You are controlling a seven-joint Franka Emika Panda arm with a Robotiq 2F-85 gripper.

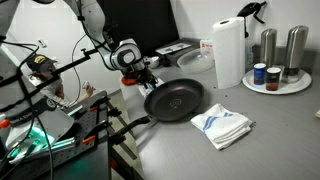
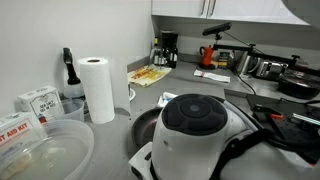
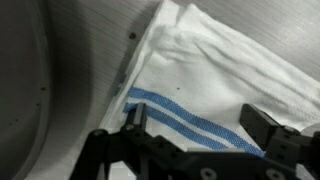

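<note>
A white cloth with blue stripes lies rumpled right below my gripper in the wrist view. The fingers stand open, one finger near the stripes and the other over the cloth's right part; nothing is visibly pinched between them. In exterior view 1 my gripper is low at the far left side of the black pan, and the arm hides most of the cloth there. A folded white cloth lies to the right of the pan.
The pan borders the cloth on the left in the wrist view. A paper towel roll and a clear plastic bowl stand nearby. Jars and shakers share a white tray. The right front counter is clear.
</note>
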